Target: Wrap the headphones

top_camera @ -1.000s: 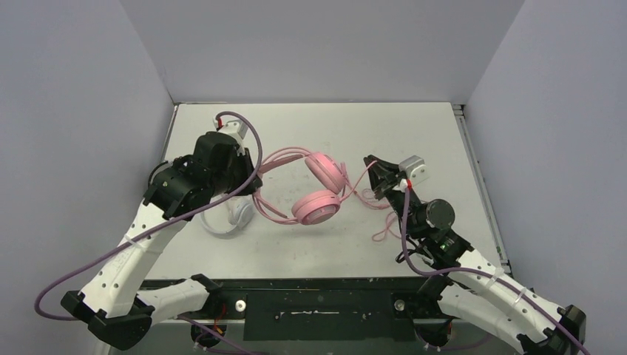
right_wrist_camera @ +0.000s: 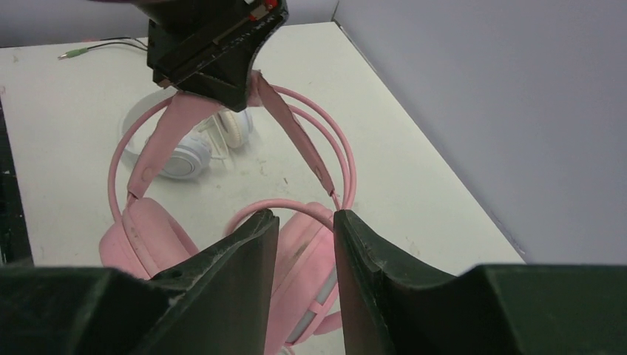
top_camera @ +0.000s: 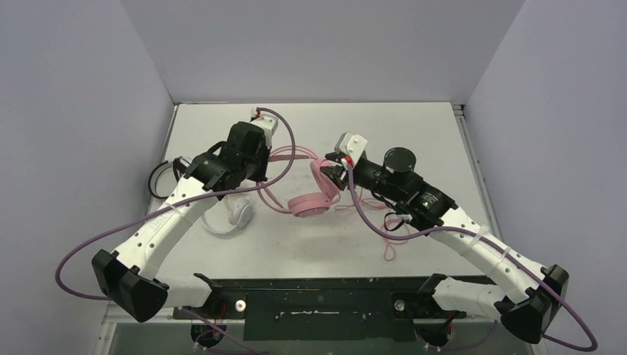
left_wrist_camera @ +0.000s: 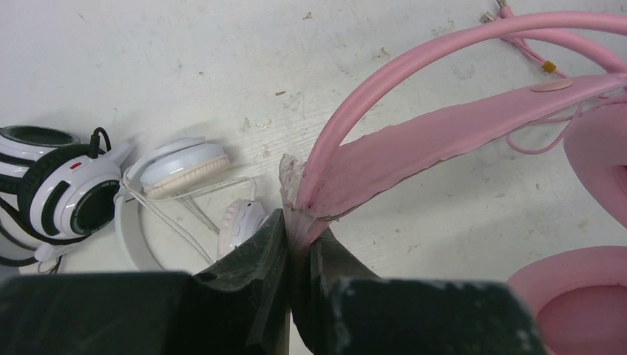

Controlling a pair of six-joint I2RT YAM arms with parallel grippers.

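Observation:
Pink headphones point(top_camera: 309, 205) hang above the table with my left gripper shut on the middle of the padded headband point(left_wrist_camera: 429, 144). Their ear cups face toward my right arm. The right gripper is part open right beside the cups, its fingers point(right_wrist_camera: 255, 244) apart. A pink cable point(right_wrist_camera: 285, 204) arches from one finger across the gap to the other; it does not look clamped. One pink cup point(right_wrist_camera: 299, 270) shows beyond that gap, the other cup point(right_wrist_camera: 140, 235) to its left. More cable point(top_camera: 390, 248) lies loose on the table.
White headphones point(top_camera: 240, 213) rest on the table under my left arm. Black-and-white headphones point(left_wrist_camera: 70, 196) with a black cable lie farther left. The table's back and right side are mostly clear; walls enclose it.
The right gripper has moved left up to the ear cups and parted its fingers; the cable it drew taut has slackened. The left gripper has shifted slightly right with the pink headphones.

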